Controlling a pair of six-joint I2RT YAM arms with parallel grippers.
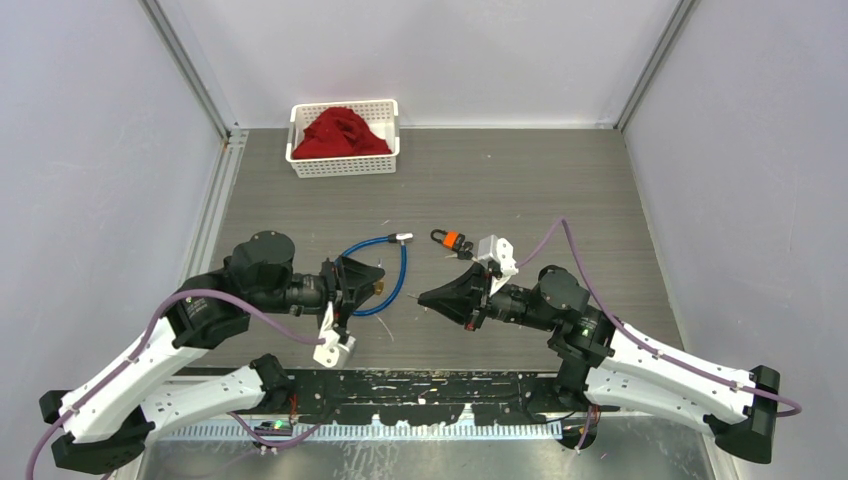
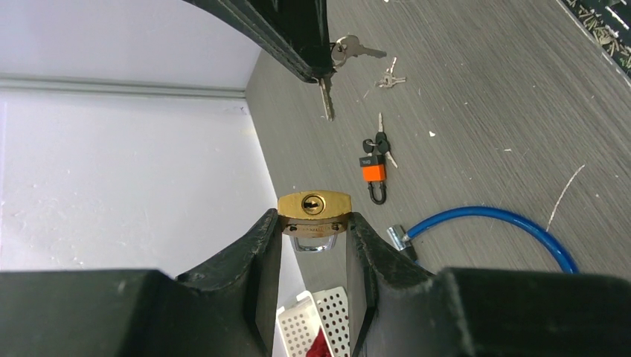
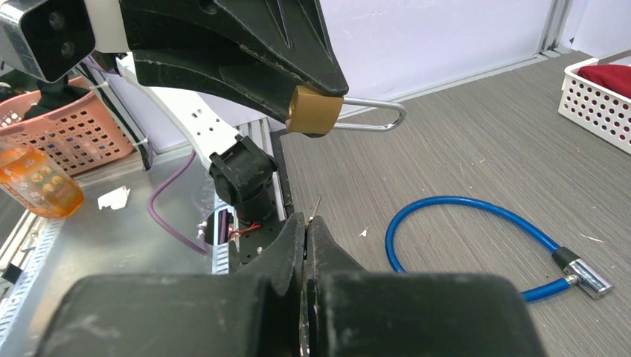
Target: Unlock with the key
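Note:
In the left wrist view, a brass padlock (image 2: 338,202) is pinched between the fingertips of my left gripper, keyhole up and silver shackle pointing away. My right gripper is shut on a small key (image 3: 318,204), whose thin tip pokes out past the fingers. Seen from the left wrist, the key's blade (image 2: 326,101) points toward the padlock side, and a second key (image 2: 360,49) hangs out sideways at the same fingertips. From the top, a gap separates the key tip (image 1: 413,296) from the padlock (image 1: 379,287).
Flat on the table lie a blue cable lock (image 1: 404,268), an orange padlock (image 1: 452,240) with keys on it and a loose pair of keys (image 2: 390,79). A white basket (image 1: 345,169) with red cloth stands at the back. The table's right side is clear.

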